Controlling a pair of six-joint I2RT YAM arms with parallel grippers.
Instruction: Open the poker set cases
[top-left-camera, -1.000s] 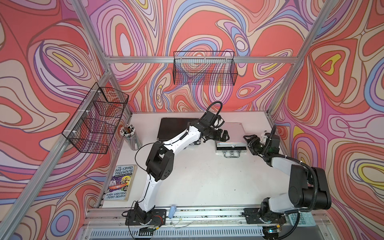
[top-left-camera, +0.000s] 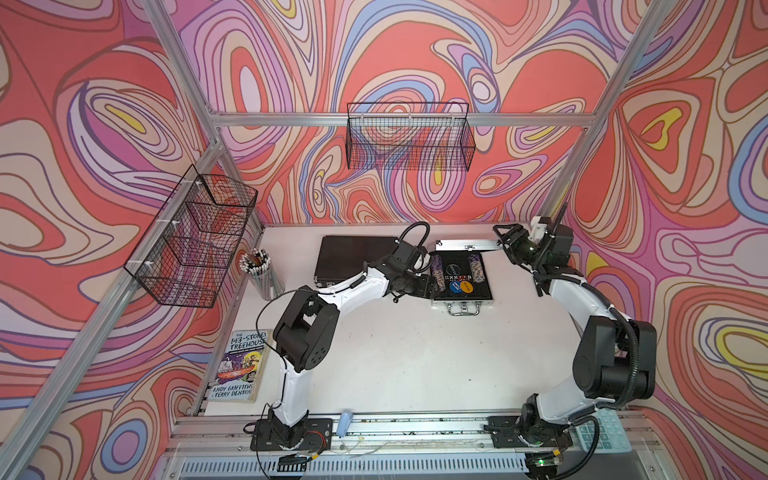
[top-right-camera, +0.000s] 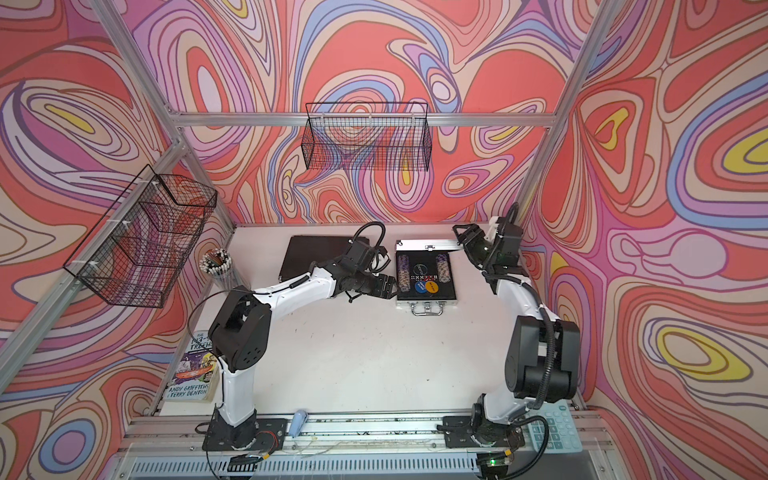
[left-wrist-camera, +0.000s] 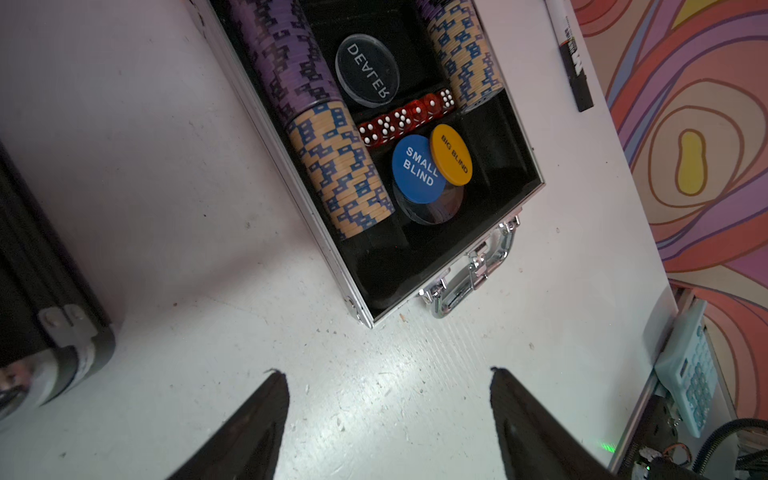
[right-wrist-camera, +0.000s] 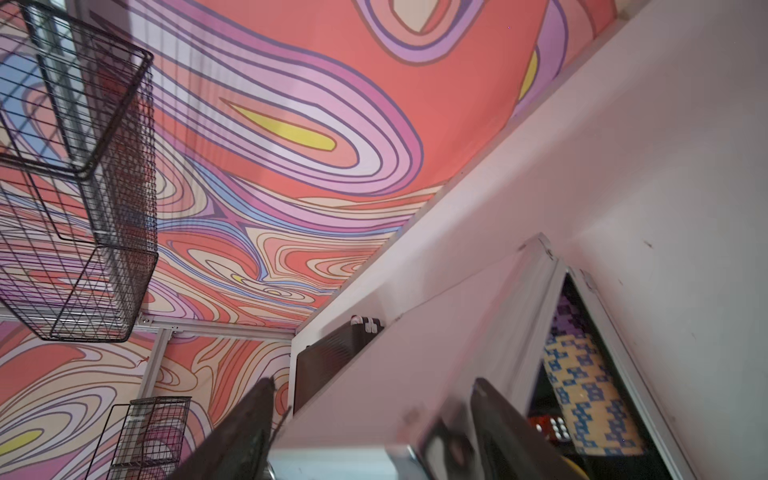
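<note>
The silver poker case (top-left-camera: 461, 304) has its lid (top-left-camera: 466, 245) tilted up; purple and tan chips, red dice (left-wrist-camera: 405, 117) and blind buttons show inside. In the right wrist view, my right gripper is open, with the corner of the raised lid (right-wrist-camera: 400, 376) lying between its spread fingers. By the case's left side is my left gripper (top-left-camera: 432, 286); in its wrist view the fingers (left-wrist-camera: 260, 424) stand apart with nothing between them. A black case (top-left-camera: 352, 254) lies shut behind the left arm, which covers part of it.
A cup of markers (top-left-camera: 264, 273) and a book (top-left-camera: 240, 366) are on the left. A marker (left-wrist-camera: 574, 76) lies right of the silver case. Wire baskets (top-left-camera: 409, 144) hang above the back edge. The front tabletop is clear.
The silver case's lid has swung from low over the base to steeply raised, exposing the contents. My right gripper has moved up and back with it; the left has drawn back to the left.
</note>
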